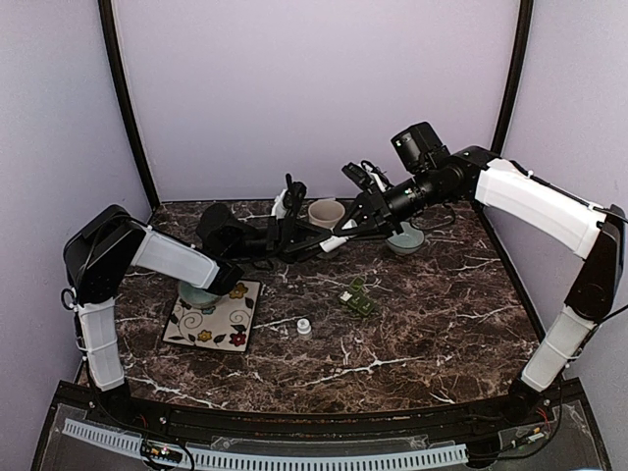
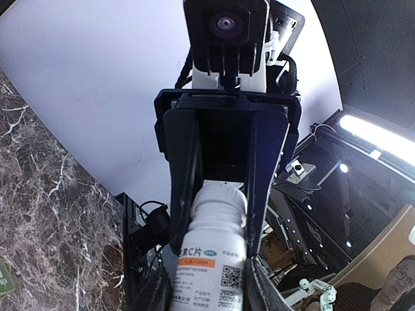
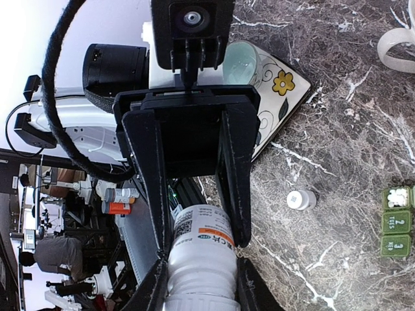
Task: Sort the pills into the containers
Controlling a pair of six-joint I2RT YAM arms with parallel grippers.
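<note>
A white pill bottle (image 1: 336, 241) with an orange-striped label is held up over the middle table, where both grippers meet. My right gripper (image 1: 348, 232) is shut on it; in the right wrist view the bottle (image 3: 201, 253) points cap down. My left gripper (image 1: 316, 245) is at the bottle too, its fingers around it in the left wrist view; how tightly is unclear. A green pill organiser (image 1: 357, 299) lies below, white pills in one compartment (image 3: 397, 197). A small white cap-like container (image 1: 303, 326) stands left of it.
A flowered tray (image 1: 208, 329) with a pale bowl (image 1: 196, 294) sits at left. A beige cup (image 1: 326, 211) and another pale bowl (image 1: 404, 242) stand at the back. The front and right of the table are clear.
</note>
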